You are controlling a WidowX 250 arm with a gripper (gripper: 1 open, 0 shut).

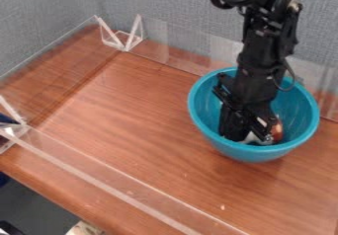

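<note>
A teal bowl (292, 137) stands on the right of the wooden table. My black arm reaches down from the top into it, and the gripper (243, 125) is low inside the bowl. A small pale and orange-brown object (275, 131) lies in the bowl beside the gripper, partly hidden by it. Whether the fingers are open or shut, or have anything between them, is hard to see.
The wooden tabletop (119, 130) is clear across the middle and left. A clear acrylic corner bracket is at the back left, another at the left edge. A clear low barrier runs along the back.
</note>
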